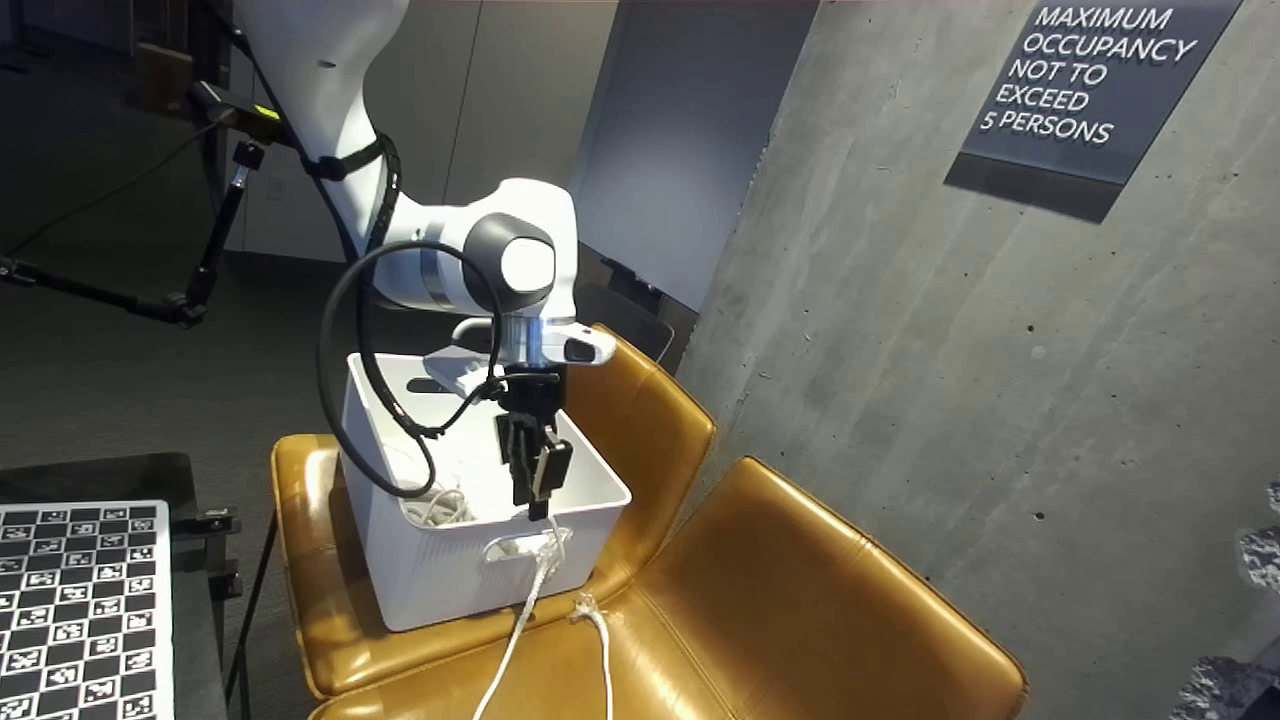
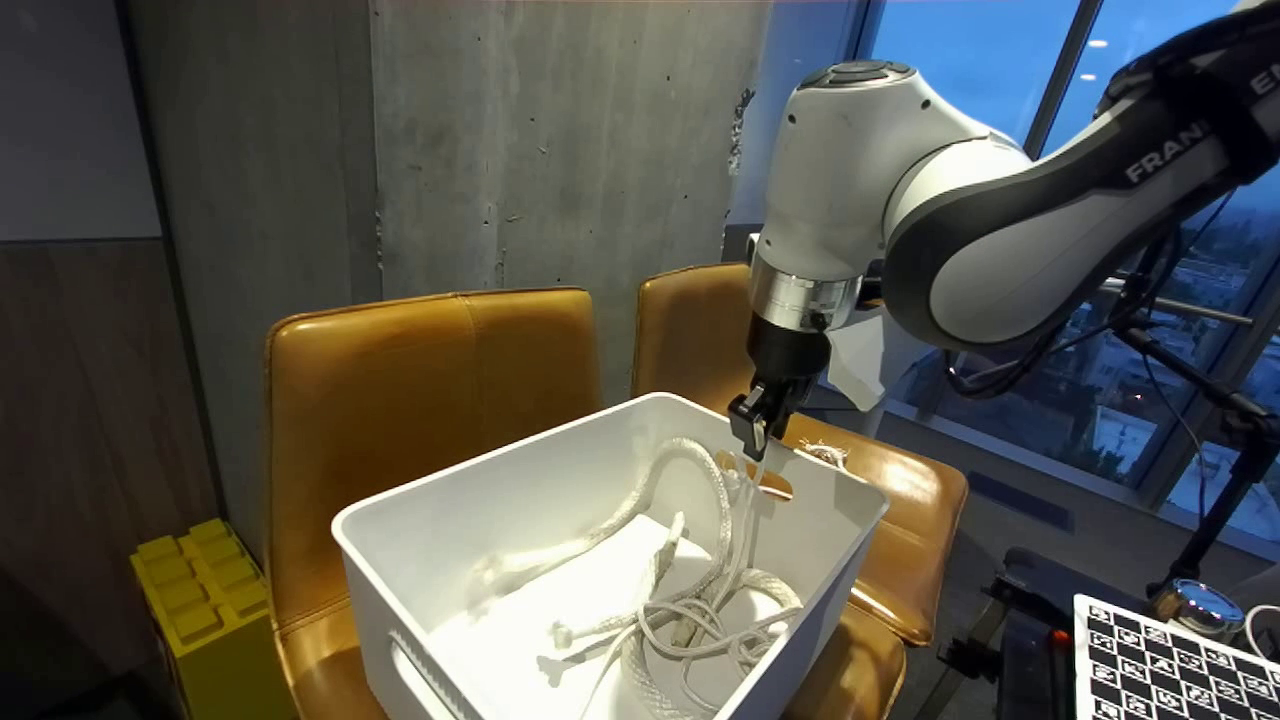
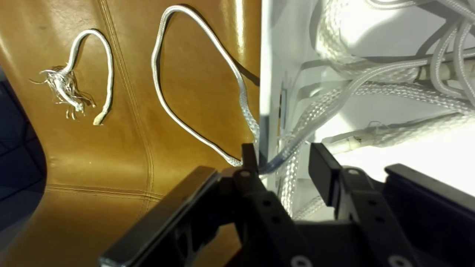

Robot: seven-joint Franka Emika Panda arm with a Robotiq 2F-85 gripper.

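Observation:
A white plastic box (image 1: 450, 576) stands on a tan chair, with thick and thin white ropes (image 2: 696, 624) coiled inside. Over its rim, near the end with a handle hole (image 2: 768, 478), my gripper points downward. Its black fingers (image 3: 324, 171) stand apart, neither fully spread nor shut. A white rope (image 3: 331, 109) runs from inside the box to the gap between them, by the box wall; contact with the pads is hard to tell. Outside the box, a rope loop (image 3: 156, 73) lies on the chair.
A frayed rope end (image 3: 66, 84) lies on the tan chair seat (image 3: 102, 155) beside the box. A checkered board (image 1: 84, 612) sits to one side, and a yellow block (image 2: 216, 612) stands on the floor. A concrete wall (image 1: 960, 384) rises behind the chairs.

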